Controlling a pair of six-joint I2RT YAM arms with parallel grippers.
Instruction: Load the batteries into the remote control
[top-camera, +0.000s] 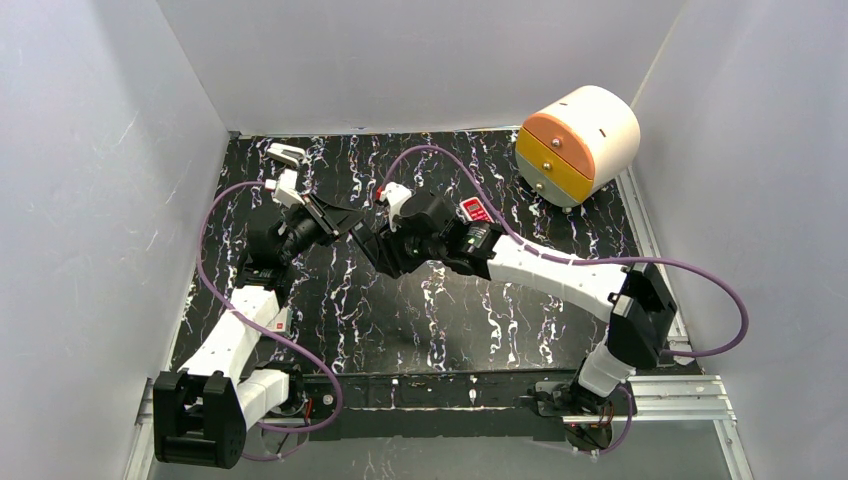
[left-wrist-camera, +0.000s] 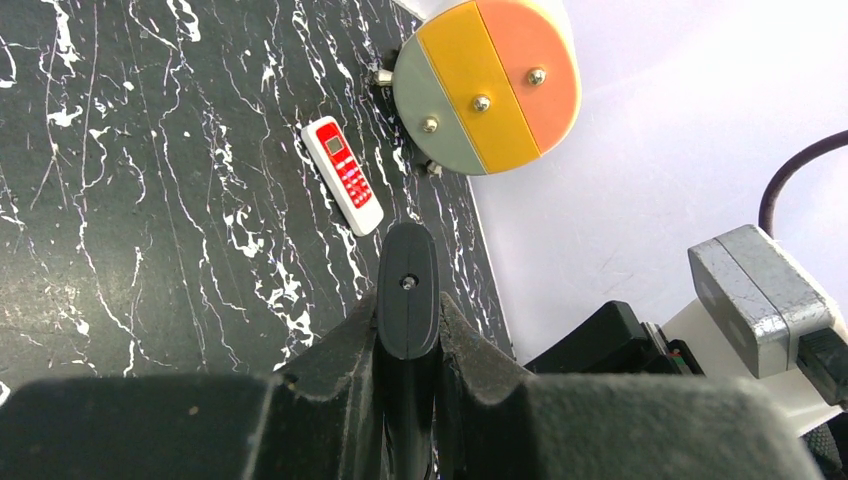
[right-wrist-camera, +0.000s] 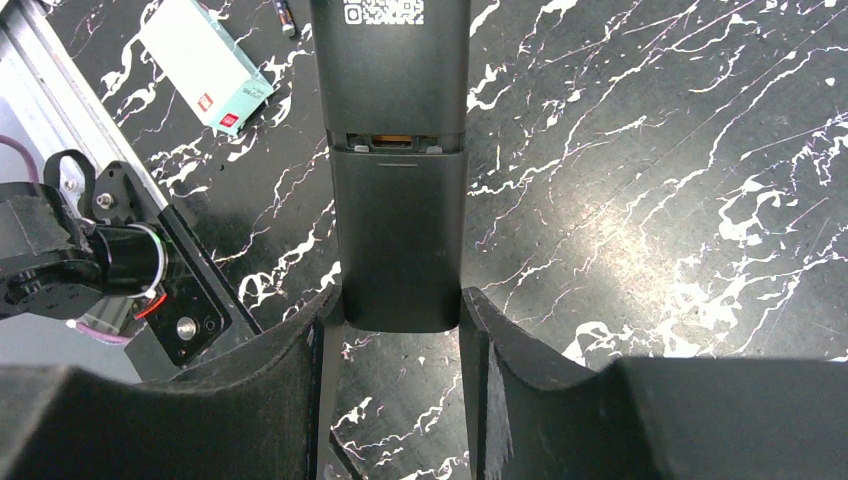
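Observation:
The black remote (top-camera: 362, 240) is held in the air between both arms. My left gripper (top-camera: 345, 222) is shut on it; in the left wrist view it appears end-on (left-wrist-camera: 407, 295) between the fingers. My right gripper is shut on a black battery cover (right-wrist-camera: 398, 240) at the remote's lower end in that wrist view. The cover lies over most of the battery compartment, with a narrow slot showing orange at its upper edge below the QR code. Whether it is fully seated I cannot tell.
A white-and-red remote (left-wrist-camera: 343, 175) lies at the back right, beside a round three-colour drawer box (top-camera: 575, 145). A pale box (right-wrist-camera: 205, 70) and a small battery (right-wrist-camera: 285, 18) lie on the marble surface, whose front middle is clear.

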